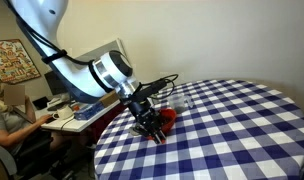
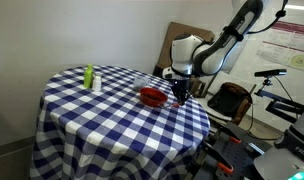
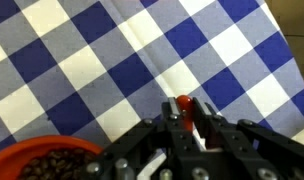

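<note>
A small red object point(image 3: 185, 103) is between the fingers of my gripper, which is shut on it; most of it is hidden by the fingers. From exterior view 1 the gripper point(image 1: 155, 138) hangs low over the checkered cloth, with a bit of red at its tips. A red bowl point(image 3: 12, 158) full of dark brown beans point(image 3: 57, 165) lies to the lower left in the wrist view. The bowl point(image 2: 152, 97) stands right beside the gripper point(image 2: 181, 100) in exterior view 2. Whether the red object touches the cloth, I cannot tell.
A blue-and-white checkered cloth point(image 1: 227, 125) covers the table, with wide free room away from the arm. In exterior view 2, a green bottle point(image 2: 89, 78) and a white bottle point(image 2: 97, 85) stand far off, and a clear container point(image 2: 142, 81) sits behind the bowl.
</note>
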